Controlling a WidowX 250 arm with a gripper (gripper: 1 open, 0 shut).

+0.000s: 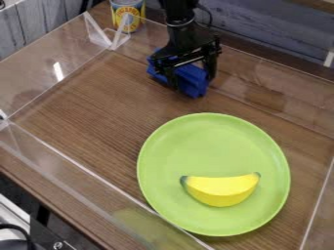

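Note:
My black gripper [185, 59] reaches down from the top centre over a blue object [190, 83], its fingers spread open around that object's upper part. Whether the fingers touch it is hard to tell, and part of the blue object is hidden beneath them. In the lower right a yellow toy banana [220, 193] lies on a round green plate [209, 144].
A can with a yellow label [128, 16] stands at the back left. Clear low walls edge the wooden surface [92, 117], whose left middle is bare, as is the strip right of the gripper.

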